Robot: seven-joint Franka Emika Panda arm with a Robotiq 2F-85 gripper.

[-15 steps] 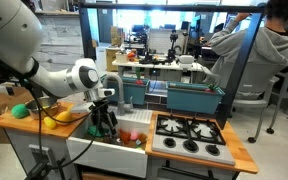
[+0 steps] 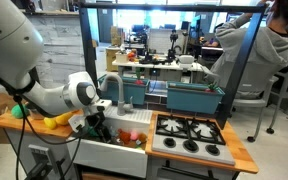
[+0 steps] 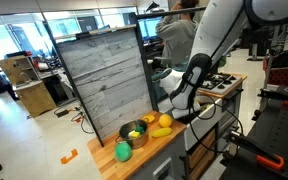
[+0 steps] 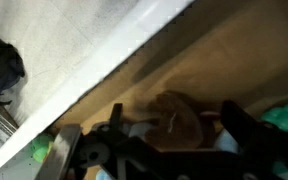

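My gripper (image 2: 102,132) is low at the left part of the white sink (image 2: 122,159). In the wrist view the dark gripper is open along the bottom edge. A brownish rounded thing (image 4: 179,122) lies below and between its fingers, but nothing shows as gripped. Green pieces (image 4: 283,116) lie to the right in the dim sink, and a white rim crosses diagonally on the left. Reddish things (image 2: 136,136) show in the sink to the right of the gripper. In exterior view 2 the arm largely hides the sink.
On the counter to the left are a pot (image 3: 134,134), a green round thing (image 3: 123,152) and yellow fruit (image 3: 165,120). A faucet (image 2: 127,88) rises behind the sink. To the right sits a stove (image 2: 192,134). Blue bins (image 2: 194,97) line the back.
The arm has swung left and come lower, with the gripper moving toward the sink's left side. The arm now covers the pot on the counter in exterior view 1.
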